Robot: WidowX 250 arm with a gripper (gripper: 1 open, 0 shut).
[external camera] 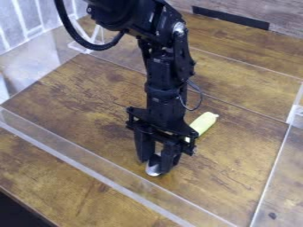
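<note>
My black gripper (158,152) is low over the wooden table, shut on a small silver object (154,169) that shows at its fingertips. The object is mostly hidden by the fingers, so I cannot tell what it is. A pale yellow oblong item (204,122) lies just behind the gripper to the right, partly hidden by it.
The wooden table (71,106) is clear to the left and at the back right. Clear plastic-looking strips or edges run along its left, front and right sides. A dark edge shows at the bottom left.
</note>
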